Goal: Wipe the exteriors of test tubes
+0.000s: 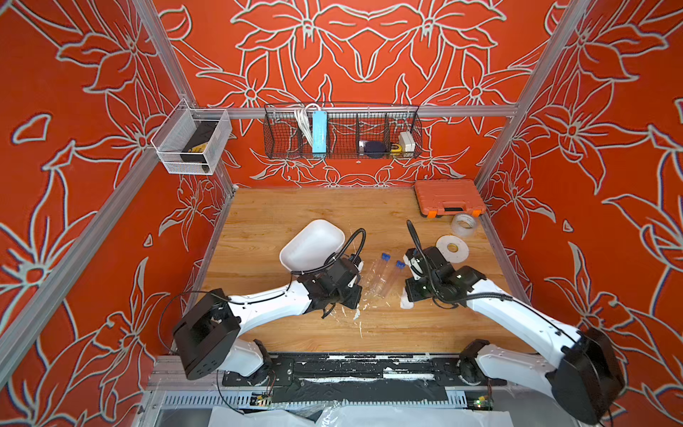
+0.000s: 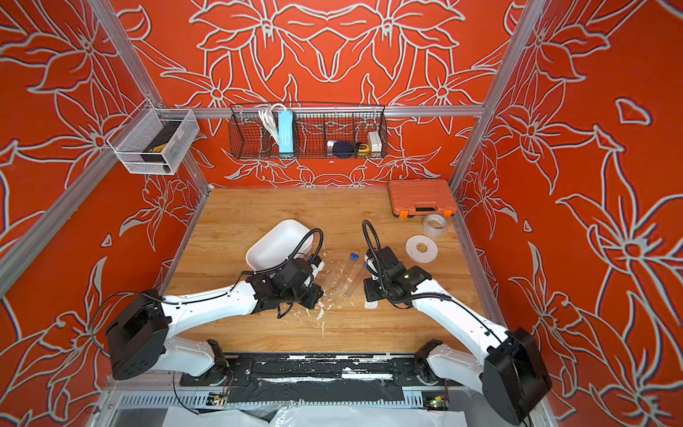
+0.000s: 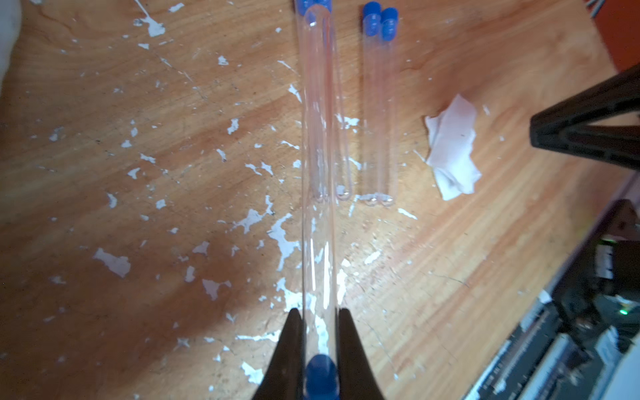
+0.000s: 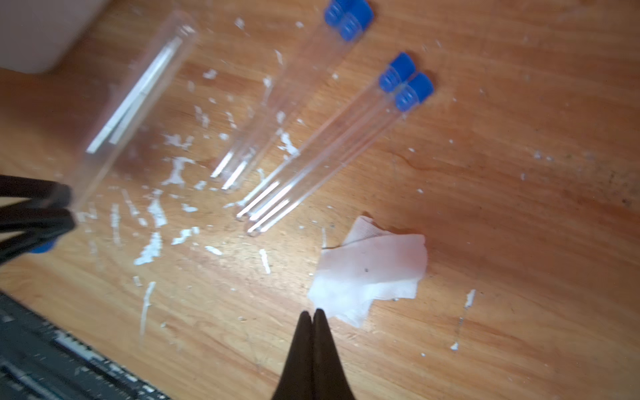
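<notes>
In the left wrist view my left gripper is shut on a clear test tube [image 3: 318,226] near its blue cap, the tube pointing away above the table. Two pairs of capped tubes lie on the wood: one pair [image 4: 286,96] nearer the left arm, the other pair [image 4: 333,146] nearer the cloth. The crumpled white wipe cloth [image 4: 366,270] rests flat on the table. Just short of its lower edge in the right wrist view, my right gripper has its fingers pressed together, nothing between them.
A white tray [image 1: 286,260] stands left of the tubes. Tape rolls, one of them a white ring [image 1: 462,250], and an orange case [image 1: 449,197] sit at the back right. White flakes litter the wood around the tubes. Open table lies right of the cloth.
</notes>
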